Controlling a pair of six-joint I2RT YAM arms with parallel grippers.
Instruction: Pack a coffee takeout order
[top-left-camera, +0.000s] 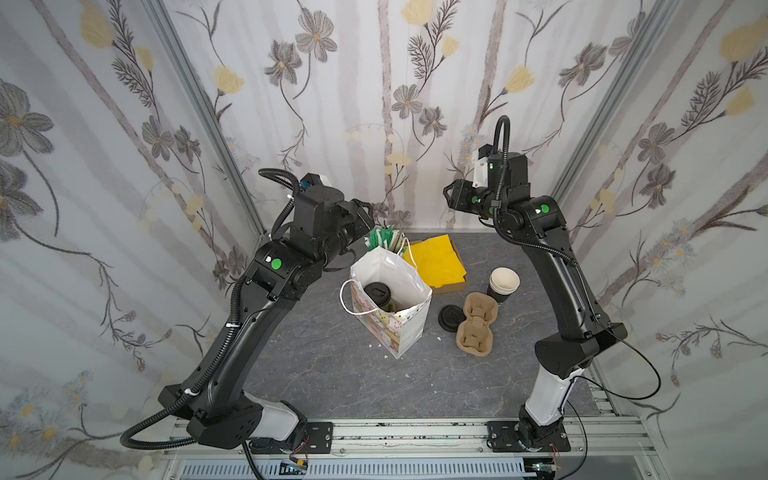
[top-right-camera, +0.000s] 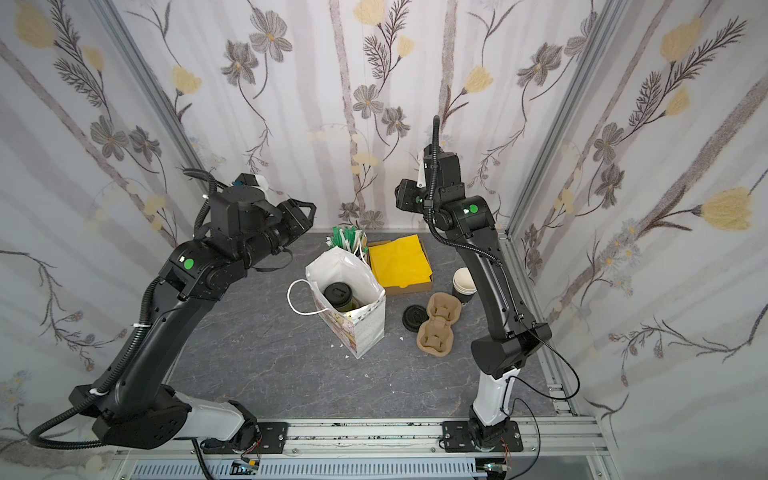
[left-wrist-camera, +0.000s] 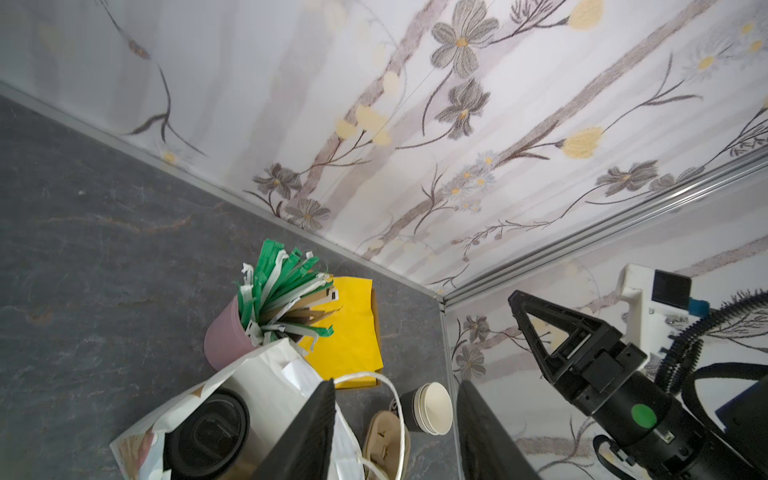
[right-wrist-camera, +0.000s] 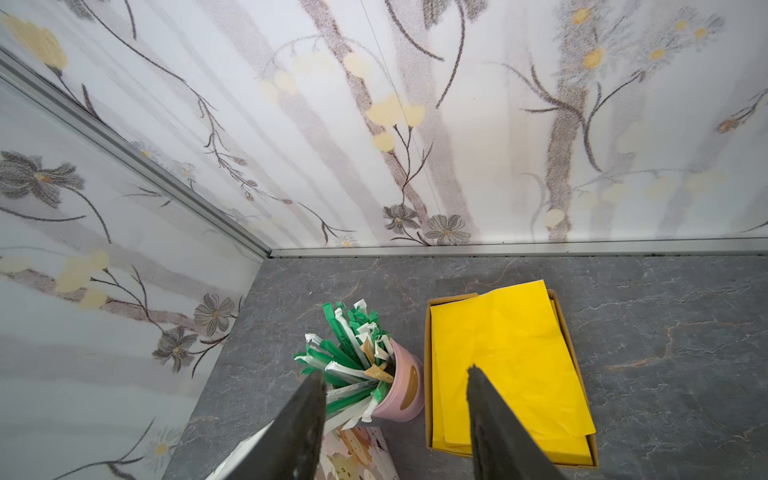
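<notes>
A white patterned paper bag (top-left-camera: 404, 328) stands open mid-table, with a lidded dark cup (top-left-camera: 377, 294) inside. Right of it lie a cardboard drink carrier (top-left-camera: 476, 324) and a black lid (top-left-camera: 450, 318), beside stacked white-rimmed cups (top-left-camera: 504, 284). Behind the bag are a pink container of straws (right-wrist-camera: 397, 384) and yellow paper (right-wrist-camera: 508, 360) in a box. My left gripper is raised above the bag, open, nothing between its fingers. My right gripper, also raised, hangs toward the back right, open and empty.
The table's left side (left-wrist-camera: 96, 264) and front strip are clear. Patterned walls enclose the back and both sides, close behind the raised grippers.
</notes>
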